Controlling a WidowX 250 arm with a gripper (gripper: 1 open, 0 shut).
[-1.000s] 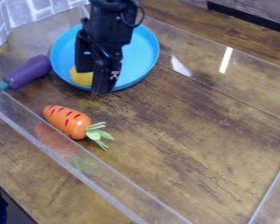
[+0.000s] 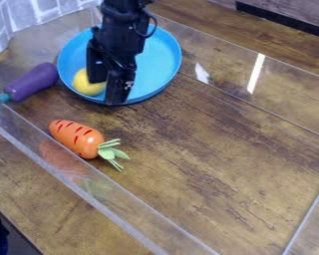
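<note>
My black gripper [image 2: 107, 76] hangs over the blue plate [image 2: 161, 61] at the upper left, its open fingers low around a yellow object [image 2: 85, 83], which is partly hidden behind them. The yellow object lies in the plate. A purple toy eggplant [image 2: 31, 82] lies left of the plate, and an orange toy carrot [image 2: 80, 138] with green leaves lies below it on the wooden surface.
Clear low walls run along the left and right of the wooden table [image 2: 215, 169]. The middle and right of the table are bare. A white tiled wall stands at the upper left.
My gripper has shifted very slightly to the left over the plate. The eggplant and carrot look unmoved, but the yellow object has shifted slightly to the left in the plate.
</note>
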